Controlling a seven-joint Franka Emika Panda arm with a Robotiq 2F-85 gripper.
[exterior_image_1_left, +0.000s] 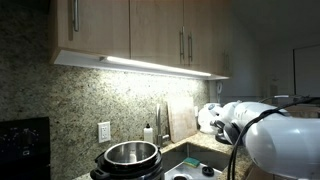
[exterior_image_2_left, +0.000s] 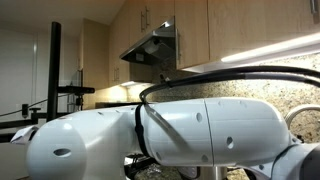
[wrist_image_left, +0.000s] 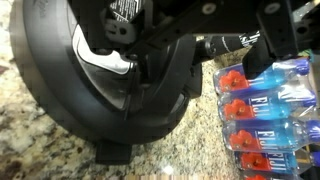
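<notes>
A round black lid (wrist_image_left: 65, 70) with a grey-and-black handle piece (wrist_image_left: 105, 60) fills the left and middle of the wrist view. It appears to rest on the speckled counter. My gripper is right above it, its dark fingers spread open at the top of the view. Dark finger parts blend with the black lid, so contact is hard to judge. In exterior view 1 the white arm (exterior_image_1_left: 285, 140) reaches in from the right, and the fingertips are too small to make out there.
Several water bottles (wrist_image_left: 255, 110) lie beside the lid in the wrist view. A metal pot in a black cooker (exterior_image_1_left: 132, 153) stands near the front, left of the sink (exterior_image_1_left: 178, 157). A soap bottle (exterior_image_1_left: 148, 133) and wooden board (exterior_image_1_left: 182, 118) are by the wall; cabinets (exterior_image_1_left: 155, 35) hang above.
</notes>
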